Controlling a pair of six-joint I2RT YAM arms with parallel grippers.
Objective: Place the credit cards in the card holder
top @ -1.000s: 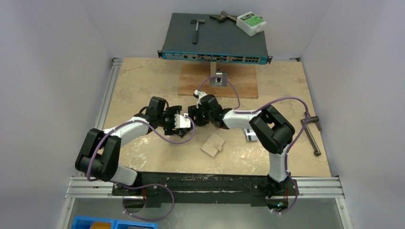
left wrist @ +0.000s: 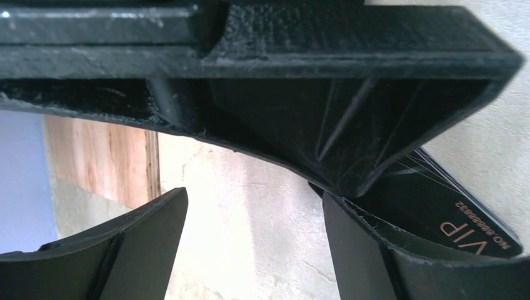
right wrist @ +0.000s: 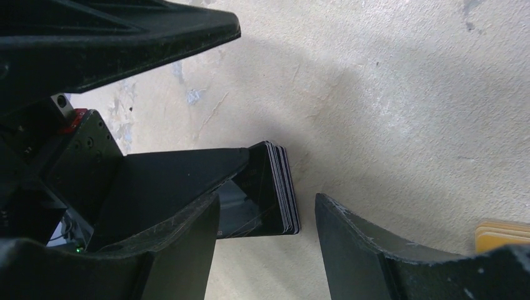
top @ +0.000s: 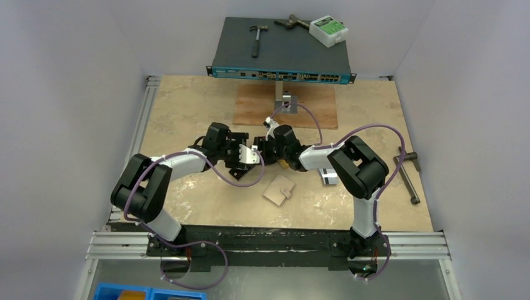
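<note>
A stack of black cards [top: 239,174] lies on the table under my left gripper [top: 242,156]. In the left wrist view its top black card [left wrist: 462,219], marked VIP, is outside the open left fingers, beside the right-hand finger [left wrist: 369,256]. My right gripper is part open. The card stack [right wrist: 281,187] appears between its fingertips in the right wrist view, partly covered by a finger of the left gripper; contact with it cannot be told. The beige card holder [top: 279,189] lies flat nearer the front edge.
Yellow cards [right wrist: 500,236] lie to the right of the right gripper, largely hidden from above. A white-and-grey card [top: 328,177] sits under the right arm. A hammer [top: 409,175] lies at the far right. Both grippers stand very close together.
My left gripper has moved right and slightly away from the front edge, uncovering more of the black cards. The right gripper has shifted a little to the right.
</note>
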